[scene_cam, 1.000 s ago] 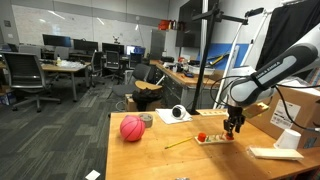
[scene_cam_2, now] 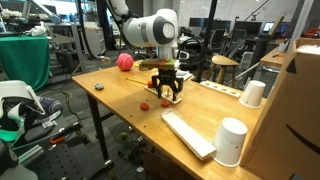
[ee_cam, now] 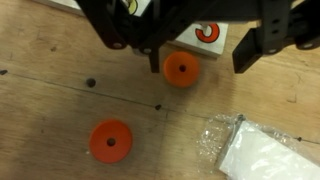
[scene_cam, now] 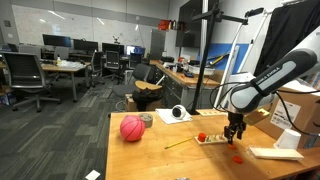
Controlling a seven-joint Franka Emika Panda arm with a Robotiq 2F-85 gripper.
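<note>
My gripper points down at the table with its fingers apart. In the wrist view an orange disc [ee_cam: 182, 69] with a small centre hole shows between the fingers, nearer the left one; no grip on it shows. The disc is beside the edge of a white board [ee_cam: 205, 38] bearing coloured rings. Another orange disc [ee_cam: 110, 141] lies flat on the wood, farther from the board. From the opposite side, the gripper [scene_cam_2: 164, 88] appears close above the board, and a loose red disc [scene_cam_2: 144, 106] shows on the table.
A clear-and-white packet [ee_cam: 262, 153] lies right of the discs in the wrist view. Elsewhere on the table are a long white box [scene_cam_2: 188, 135], a white cup [scene_cam_2: 231, 142], a pink ball [scene_cam: 132, 128] and a yellow stick [scene_cam: 180, 143]. The table's left part is mostly free.
The gripper has come down toward the table beside the board.
</note>
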